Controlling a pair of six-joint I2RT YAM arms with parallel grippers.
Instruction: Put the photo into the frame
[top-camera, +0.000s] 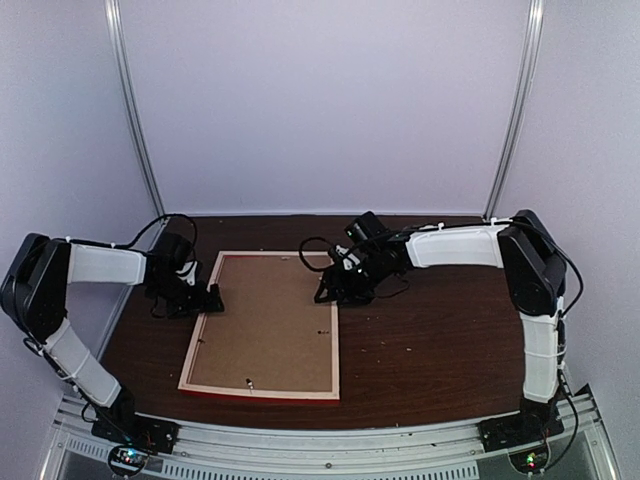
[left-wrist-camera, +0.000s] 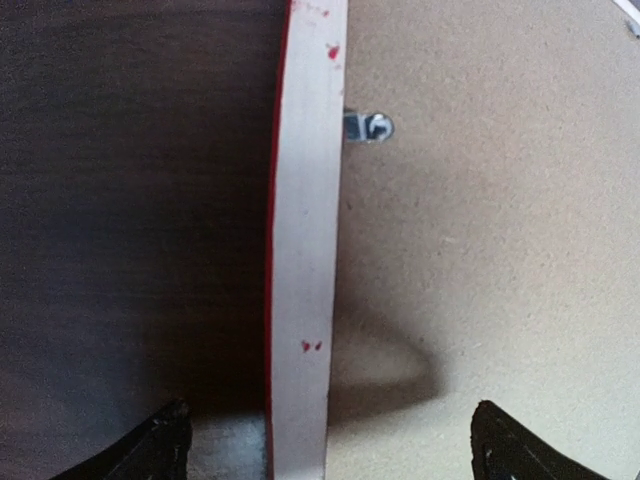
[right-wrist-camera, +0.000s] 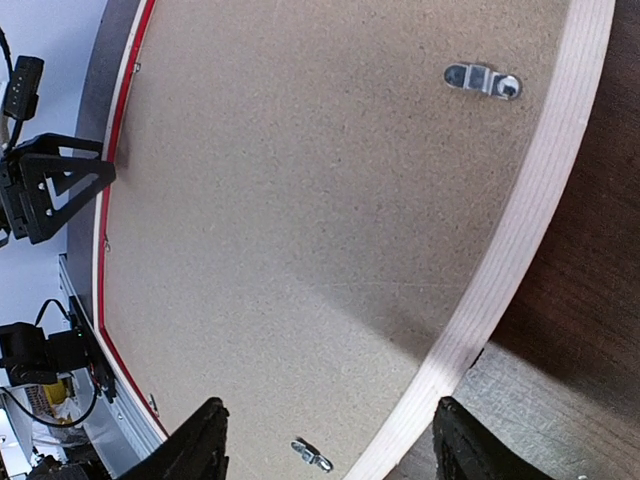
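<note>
The frame (top-camera: 262, 392) lies back side up on the table, a pale wooden border with a red outer edge around a brown backing board (top-camera: 268, 335). Small metal clips (right-wrist-camera: 482, 80) sit along the border. No photo shows in any view. At the frame's left side, my left gripper is open, its fingers (left-wrist-camera: 150, 450) on either side of the left border strip (left-wrist-camera: 305, 250). My right gripper is open too, above the right border (right-wrist-camera: 510, 250), one finger over the backing and the other past the outer edge.
Dark wooden table (top-camera: 430, 350) is bare to the right of the frame. A metal rail (top-camera: 330, 450) runs along the table's front edge, and pale walls stand at the back and sides.
</note>
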